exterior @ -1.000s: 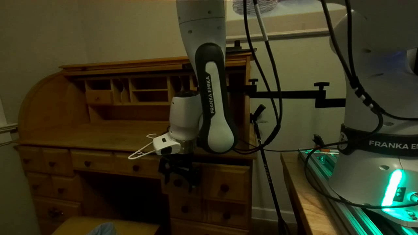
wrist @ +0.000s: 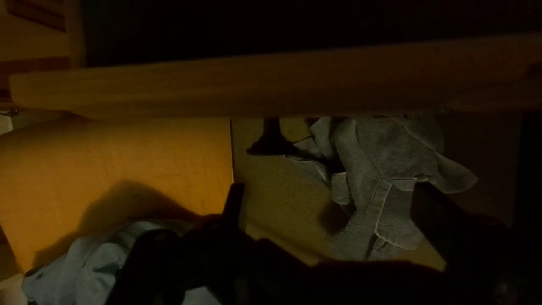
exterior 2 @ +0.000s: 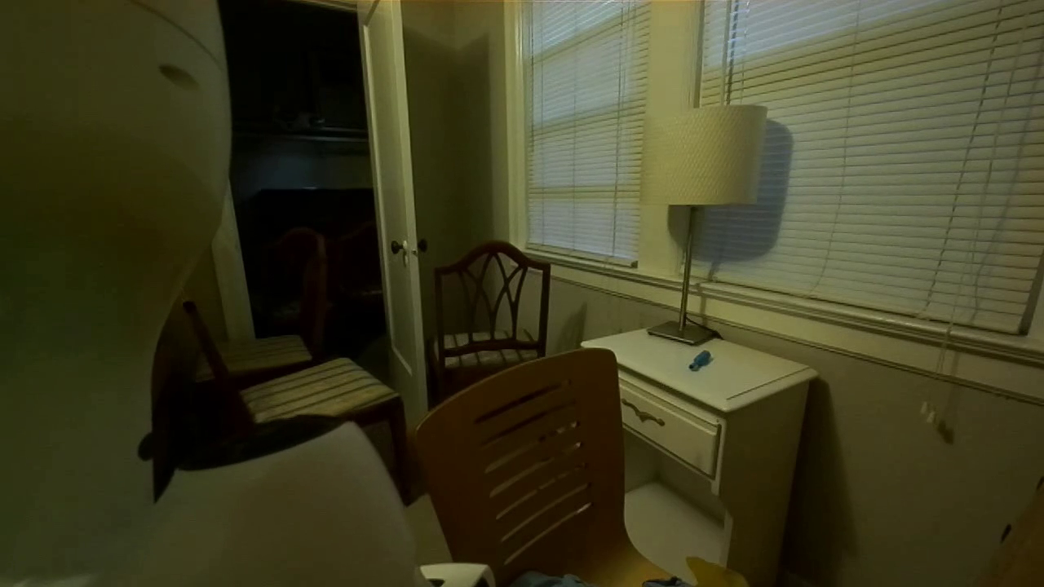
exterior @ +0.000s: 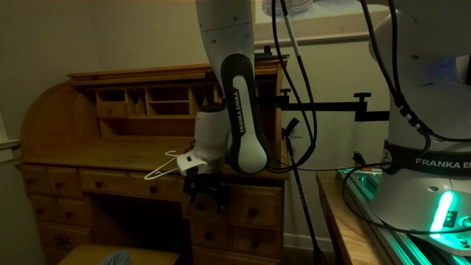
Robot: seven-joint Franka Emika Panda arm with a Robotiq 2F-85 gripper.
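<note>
My gripper points downward and stands open, its two dark fingers wide apart with nothing gripped between them. In exterior view 1 the gripper hangs in front of the right-hand drawers of the wooden roll-top desk. A white hanger lies at the desk's front edge, its hook on the top and its lower part jutting out, just left of the arm's wrist. Below the gripper in the wrist view, a crumpled grey cloth lies on the floor. Another pale bluish cloth rests on a wooden chair seat.
A wooden edge crosses the wrist view above the cloth. Behind the arm stands a black pole. Exterior view 2 shows a wooden chair, a white side table with a lamp and a small blue object.
In exterior view 1 the arm's wrist and gripper have shifted slightly right and down. The hanger, desk and cloth on the chair look unchanged.
</note>
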